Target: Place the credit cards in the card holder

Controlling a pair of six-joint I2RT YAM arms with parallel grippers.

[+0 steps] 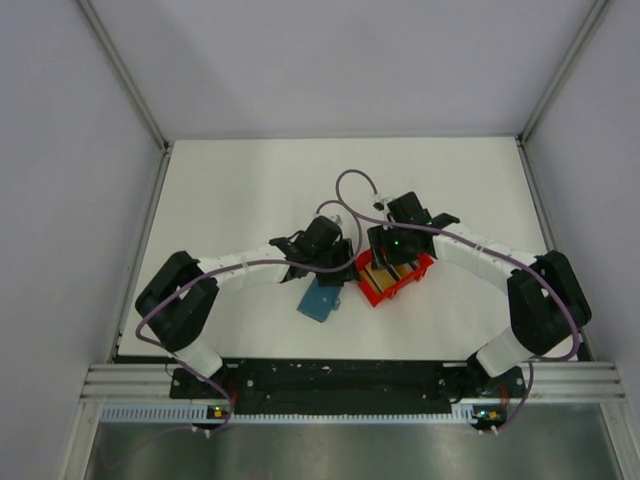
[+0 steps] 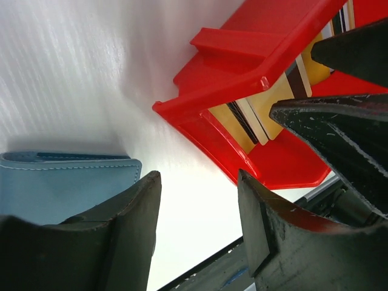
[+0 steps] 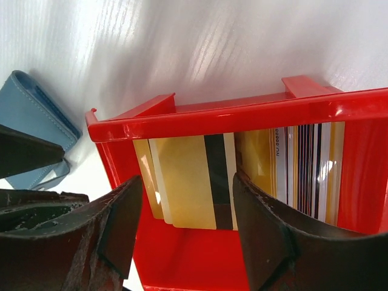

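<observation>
Several cards (image 3: pixel 185 182), gold, white and striped, stand in a red tray (image 3: pixel 254 118). Above the tray, my right gripper is open, its fingers over a gold card with a dark stripe; nothing shows held between them. The blue card holder (image 1: pixel 320 300) lies flat on the table left of the tray; part of it fills the lower left of the left wrist view (image 2: pixel 66 182). My left gripper hangs between card holder and tray, fingers apart with only table and a bit of tray edge seen between the fingers.
The two grippers are close together; the right one's dark fingers (image 2: pixel 339 124) reach into the left wrist view over the tray. White table (image 1: pixel 230 190) is free at the back and on both sides.
</observation>
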